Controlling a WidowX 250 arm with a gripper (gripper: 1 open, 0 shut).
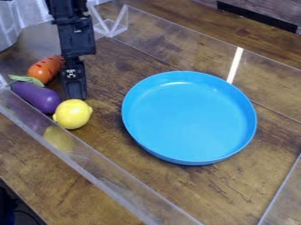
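My black gripper (73, 86) hangs at the upper left, its fingertips low beside the vegetables and open, with nothing visible between them. Just below it lies a yellow lemon (73, 114). A purple eggplant (33, 96) with a green stem is to its left, and an orange carrot (45, 70) lies behind that, left of the gripper. A large round blue plate (188, 117) fills the middle right.
Clear plastic walls (118, 189) border the wooden surface (141, 53) at the lower left and right. The wood behind and in front of the plate is clear.
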